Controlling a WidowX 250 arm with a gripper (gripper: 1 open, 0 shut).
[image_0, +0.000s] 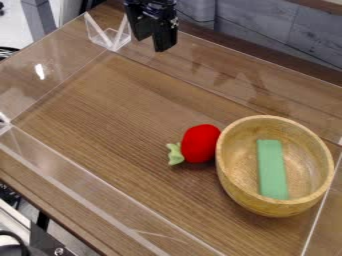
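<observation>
The black gripper (152, 32) is at the top centre of the camera view, over the back of the wooden table; whether its fingers are open or shut is not clear. A red strawberry-like toy (199, 143) with green leaves lies right of centre, toward the front. Beside it on the right is a tan bowl (290, 142) with a green block (270, 168) lying inside. The gripper is well away from both.
The wooden table (94, 130) is mostly clear at the left and centre. A brown wooden board runs along the back right. Dark floor and cables show beyond the left edge.
</observation>
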